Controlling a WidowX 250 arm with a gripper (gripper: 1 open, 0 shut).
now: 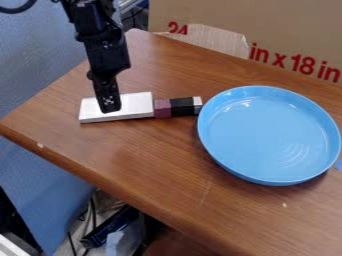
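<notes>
A black arm reaches down from the top left, its gripper (107,98) low over a white rectangular block (132,108) on the wooden table; whether it is open or shut is unclear. To the right of the white block, in a row with it, lie a maroon piece (162,108) and a black piece (183,106) with a light end. A light blue round plate (269,134) sits on the right side of the table.
A cardboard box (267,30) with red lettering stands behind the table (201,220). The table's left edge runs close by the white block. The front middle of the table is bare.
</notes>
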